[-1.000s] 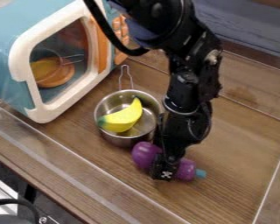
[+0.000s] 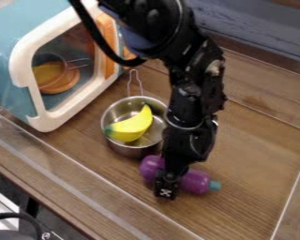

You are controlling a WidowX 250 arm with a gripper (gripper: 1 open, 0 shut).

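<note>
The black gripper (image 2: 167,178) points down onto a purple eggplant-like toy (image 2: 197,183) with a teal tip, lying on the wooden counter; its fingers straddle or rest at the toy's middle, and the near finger partly hides it. A steel pot (image 2: 117,144) with a wire handle sits left of the gripper, holding a yellow banana-like toy (image 2: 130,124).
A blue and white toy microwave (image 2: 38,117) with plates inside stands at the upper left. The counter (image 2: 259,159) is clear to the right; a blue-grey wall (image 2: 253,28) runs along the back, and the counter's front edge is at lower left.
The gripper and arm have shifted slightly left over the last second. The pot and its contents look unchanged.
</note>
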